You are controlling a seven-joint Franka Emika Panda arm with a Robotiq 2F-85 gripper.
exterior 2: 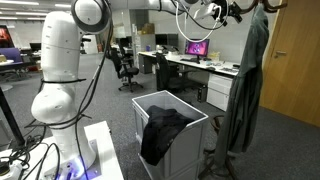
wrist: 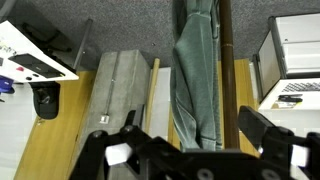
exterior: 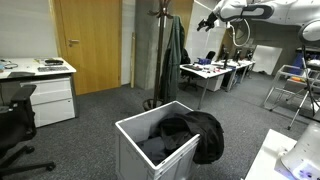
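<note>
My gripper (exterior: 206, 20) is raised high in the room, above the work desks in the first exterior view. In the wrist view its dark fingers (wrist: 130, 124) stand wide apart, with nothing seen between them. A dark green garment (exterior 2: 247, 85) hangs from a tall wooden coat stand (exterior: 160, 55); from the wrist the garment (wrist: 197, 75) shows beyond the open fingers, beside the brown pole (wrist: 229, 80). Below, a grey bin (exterior: 135, 132) stands on the carpet, with black cloth (exterior 2: 165, 130) inside and draped over its rim.
A white table (exterior: 265, 160) carries the robot base. Behind are a white drawer cabinet (exterior: 50, 95), an office chair (exterior: 15, 125), a wooden door (exterior: 88, 45) and desks with monitors (exterior 2: 197, 48). Carpet lies open left of the bin in the first exterior view.
</note>
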